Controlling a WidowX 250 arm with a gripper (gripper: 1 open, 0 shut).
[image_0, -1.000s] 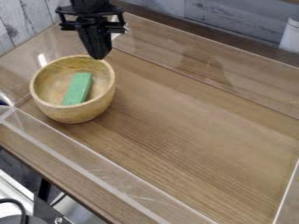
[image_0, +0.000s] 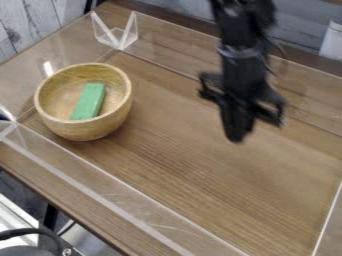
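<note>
A wooden bowl (image_0: 118, 112) sits on the left of the wooden table with a green block (image_0: 88, 100) inside it. My black arm and gripper (image_0: 238, 126) hang over the right-middle of the table, motion-blurred and apart from the bowl. The fingers look shut, with nothing visible between them, though the blur hides detail.
The table (image_0: 201, 190) is bare across the middle, front and right. A clear acrylic stand (image_0: 118, 32) is near the back left, and a white item (image_0: 331, 38) stands at the back right edge. Dark cables lie at the lower left.
My gripper has moved right and lower in the view, from behind the bowl to over the table's right-middle. The bowl and green block have stayed in place.
</note>
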